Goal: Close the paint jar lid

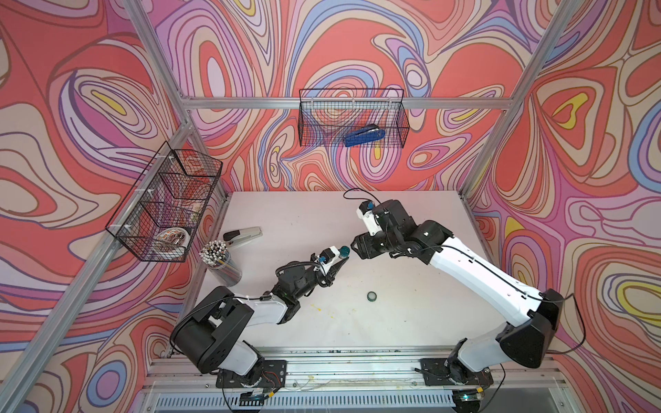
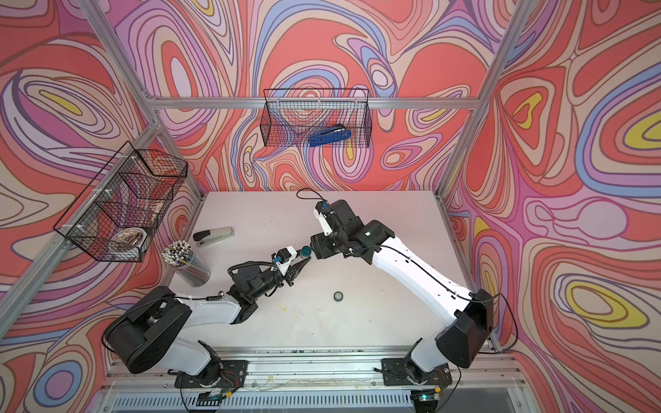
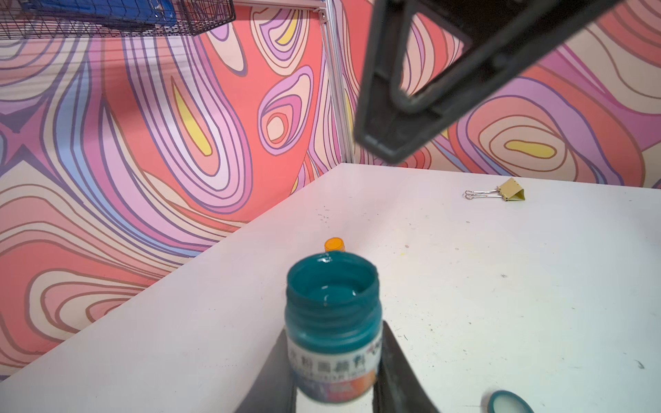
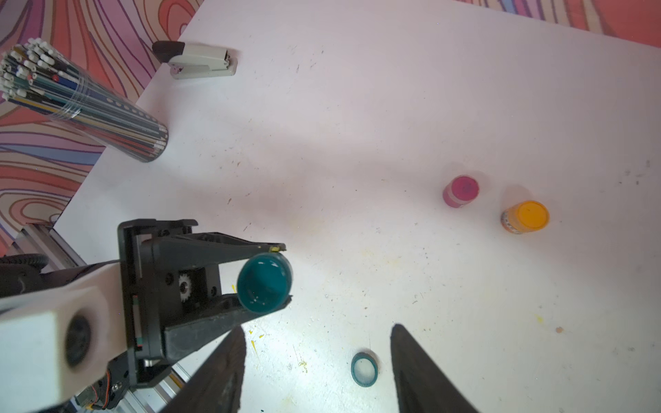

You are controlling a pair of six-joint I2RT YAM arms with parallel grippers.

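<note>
An uncapped teal paint jar [image 3: 334, 323] stands upright, mouth up, in my left gripper, which is shut on it above the table. Teal paint shows inside its rim. The round lid lies flat on the white table, its pale inside facing up; the left wrist view cuts off part of this lid [image 3: 508, 401]. My right gripper [image 1: 360, 247] hangs just right of the jar, apart from it. In the right wrist view its two fingers [image 4: 219, 371] are spread with nothing between them, so it is open.
A magenta jar [image 4: 461, 190] and an orange jar [image 4: 525, 216] stand on the table. The pencil holder [image 1: 221, 265] and stapler [image 1: 242, 236] are at the left, a binder clip [image 3: 511, 190] farther right. Clear table surrounds the lid.
</note>
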